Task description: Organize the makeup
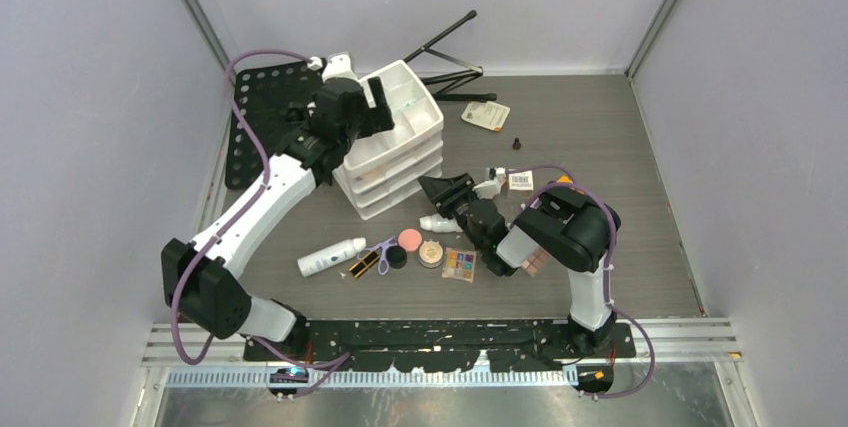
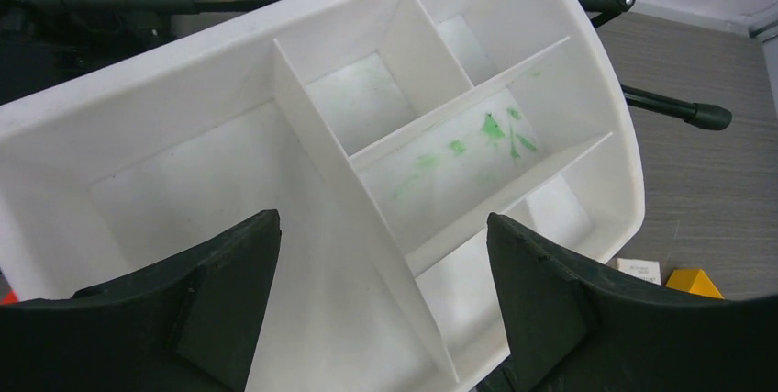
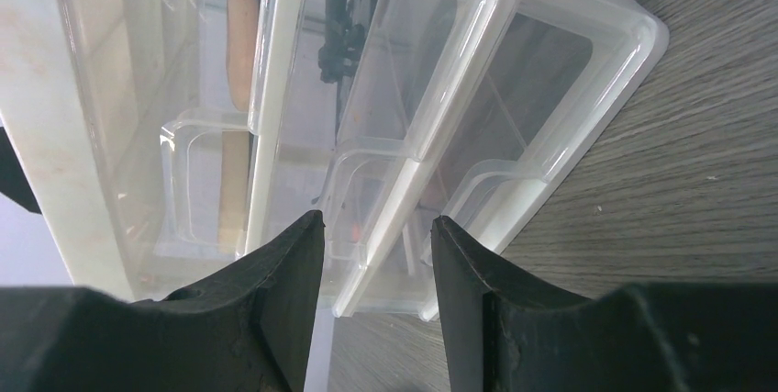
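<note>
The white organizer [image 1: 405, 117] has a divided open top tray [image 2: 229, 162] and clear drawers [image 3: 550, 89] below. My left gripper [image 1: 375, 107] is over that tray, fingers apart with nothing between. My right gripper [image 1: 430, 187] is low beside the drawers, open and empty. On the table lie a white bottle [image 1: 330, 255], purple scissors [image 1: 382, 257], a pink round case [image 1: 409, 239], a dark jar [image 1: 396, 256], a round compact [image 1: 431, 253], a colourful palette [image 1: 459, 265] and a second bottle [image 1: 437, 223].
A black perforated board [image 1: 250, 127] and folded stand [image 1: 450, 55] lie at the back. A card [image 1: 485, 115] and small boxes [image 1: 520, 180] lie right of the organizer. The table's back right is mostly clear.
</note>
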